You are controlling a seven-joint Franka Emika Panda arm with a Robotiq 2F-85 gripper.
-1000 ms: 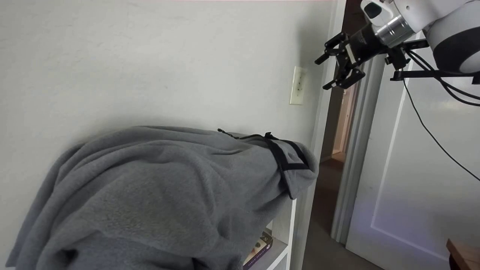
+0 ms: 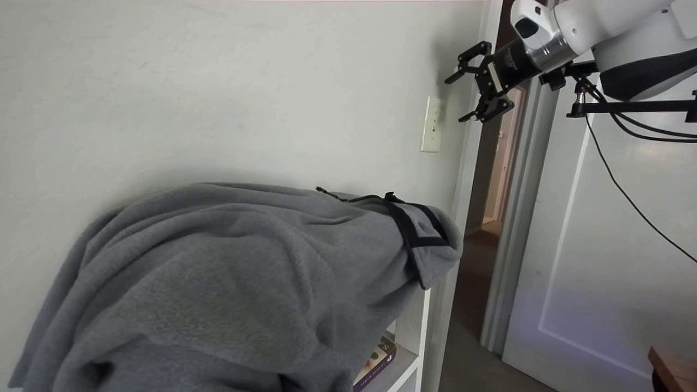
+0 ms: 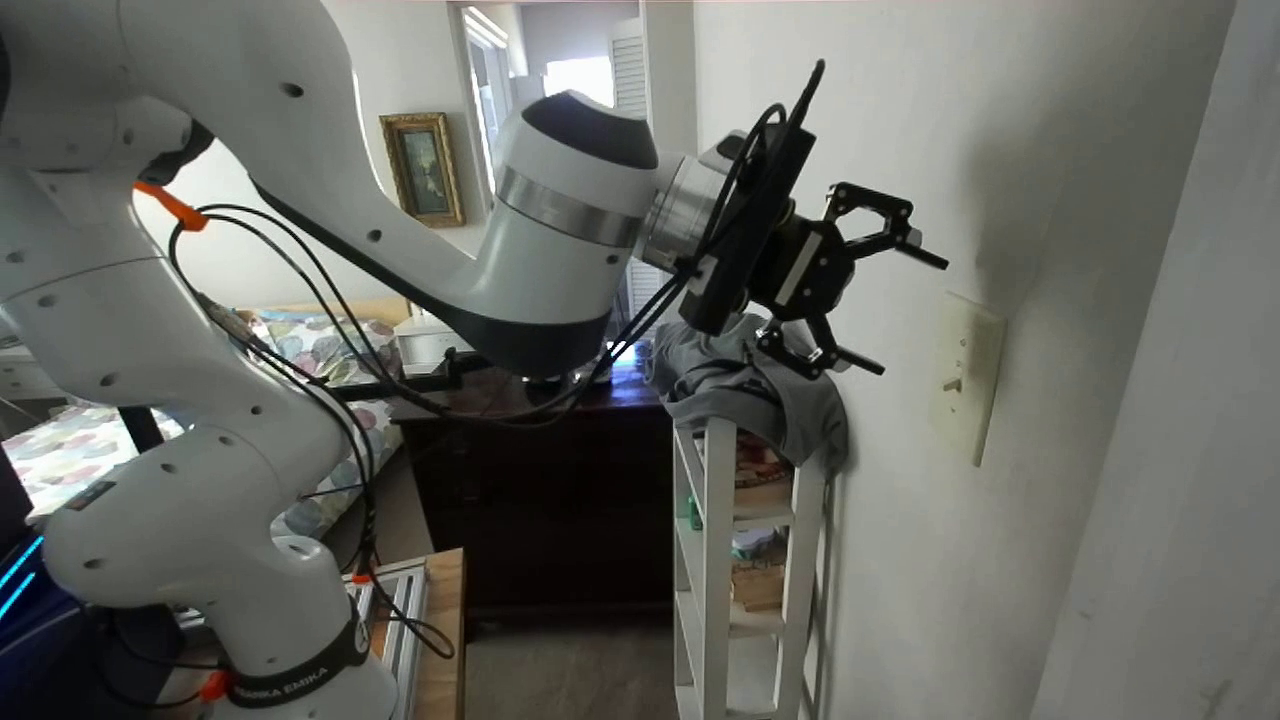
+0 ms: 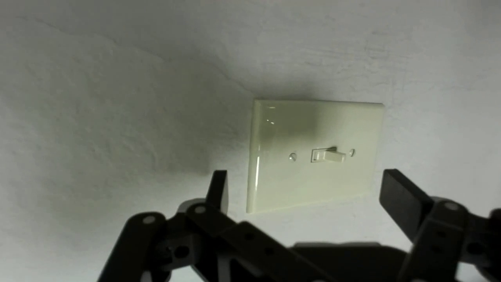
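Note:
A cream light-switch plate (image 4: 282, 183) is fixed to the pale wall, its small toggle (image 4: 334, 156) sticking out between two screws. The same switch plate (image 3: 968, 378) shows at right in exterior view 2, and edge-on as a narrow plate (image 2: 432, 124) in exterior view 1. My black gripper is open, its fingers wide apart with nothing between them. In exterior view 2 the gripper (image 3: 915, 314) hangs in the air short of the wall, close to the plate and apart from it. The wrist view has the toggle beyond and above the fingertips, between them sideways.
A grey fleece garment (image 2: 248, 281) lies draped over a white shelf unit (image 3: 716, 540) below the gripper, against the wall. A door frame (image 2: 516, 261) and a white door (image 2: 588, 261) stand to the right in exterior view 1. Air around the plate is free.
In exterior view 1 my gripper has moved left and slightly up, closer to the wall and switch plate. Its fingers are still wide apart. Garment and shelf are unchanged.

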